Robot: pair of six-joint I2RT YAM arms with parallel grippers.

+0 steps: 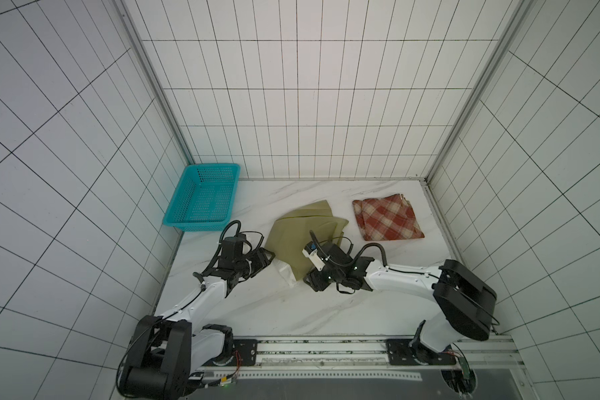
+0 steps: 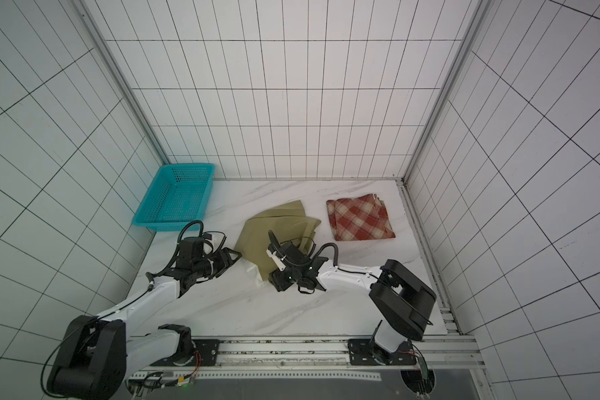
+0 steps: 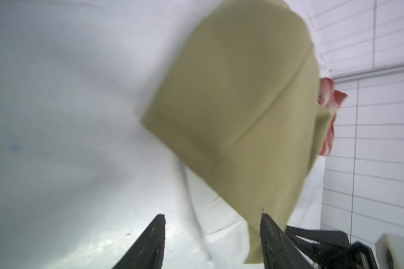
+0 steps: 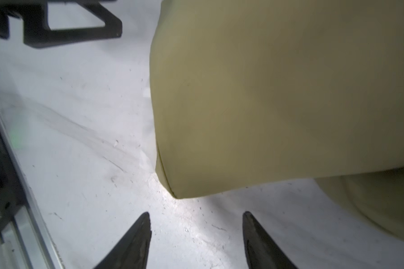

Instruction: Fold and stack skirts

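An olive skirt (image 1: 298,236) lies loosely spread in the middle of the table, a white patch showing at its front left. My left gripper (image 1: 263,256) stands open at its left edge; in the left wrist view the cloth is beyond the fingertips. My right gripper (image 1: 311,281) is low at the front edge, open, with a corner of the skirt (image 4: 184,179) just beyond its fingers in the right wrist view. A red plaid skirt (image 1: 386,216) lies folded flat at the back right.
A teal basket (image 1: 168,218) sits empty at the back left. The front of the white table (image 1: 326,316) is bare. Tiled walls bound the back and both sides.
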